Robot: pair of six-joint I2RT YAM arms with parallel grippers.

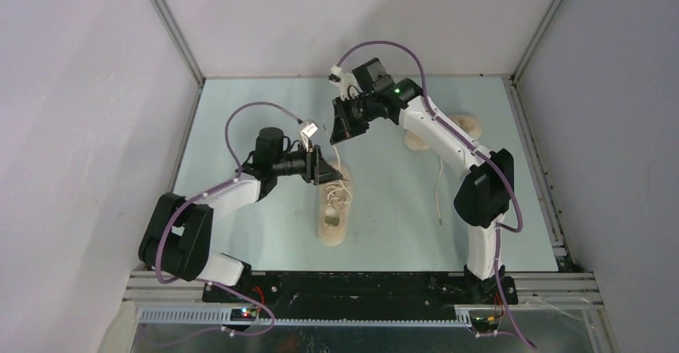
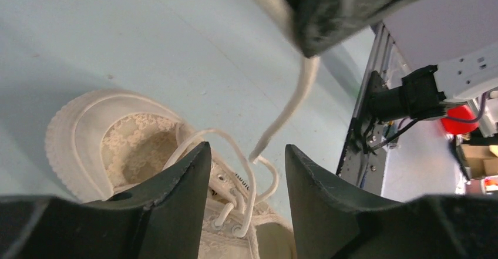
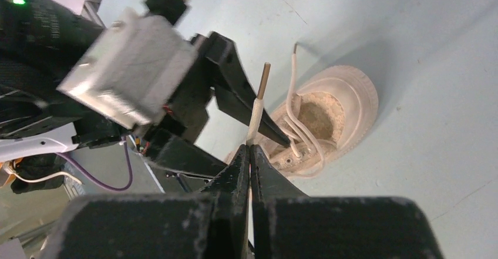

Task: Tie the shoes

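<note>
A beige shoe [image 1: 332,223] lies on the table, laces looped over its front. My right gripper is shut on a pale shoelace [image 3: 255,118], whose brown tip sticks up past the fingers. The lace runs in a slack curve from there down to the shoe. My left gripper stands open just above the lacing, its two fingers apart on either side of the lace [image 2: 288,112]; neither visibly pinches it. Looser lace loops [image 2: 226,135] arch near the left fingertips. Part of the shoe is hidden behind the left fingers in the top view.
A second shoe [image 1: 466,125] lies at the back right, partly covered by the right arm, with one lace [image 1: 439,197] stretched out towards the front. Bare table [image 1: 392,209] lies between the shoes. The two grippers are close together.
</note>
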